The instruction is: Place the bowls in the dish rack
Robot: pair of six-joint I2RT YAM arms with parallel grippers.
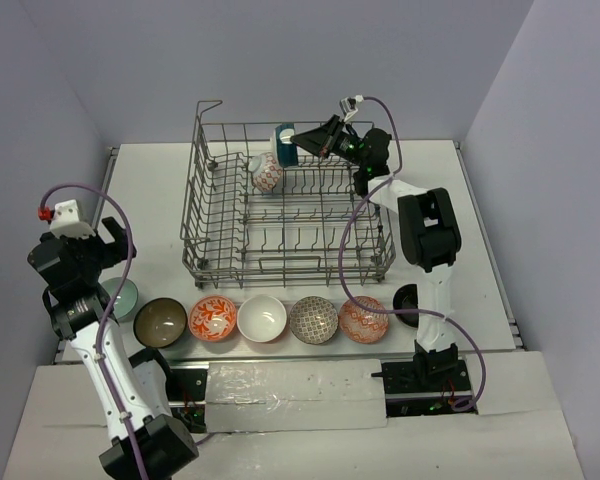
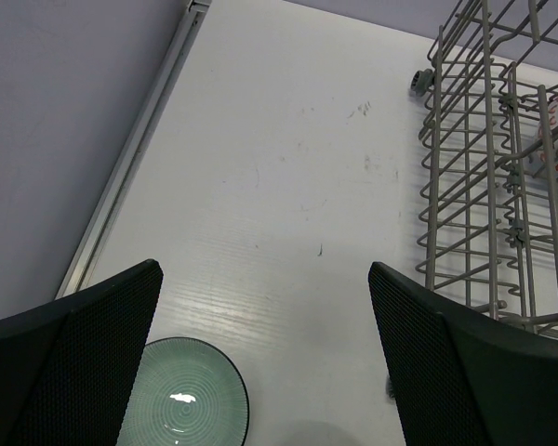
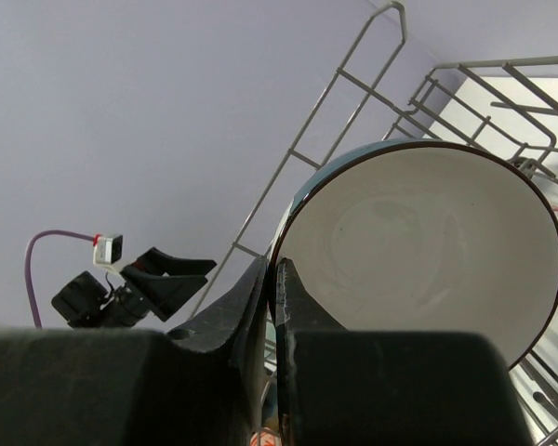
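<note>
At the back of the dish rack (image 1: 188, 200), a blue bowl with white interior (image 3: 418, 251) is held on edge by my right gripper, shut on its rim; in the top view it is beside a patterned bowl (image 1: 265, 175) standing in the rack. My left gripper (image 1: 115, 240) stands open at the left, outside the rack, with nothing between its fingers. Along the front lie more bowls: green (image 2: 181, 400), brown (image 1: 160, 322), orange floral (image 1: 212, 318), white (image 1: 262, 318), grey patterned (image 1: 313, 320), red patterned (image 1: 363, 323) and black (image 1: 406, 298).
Walls enclose the white worktop (image 1: 145, 190) at back and sides. The rack's middle and front rows are empty. Free worktop lies left and right of the rack, and a purple cable loops from each arm.
</note>
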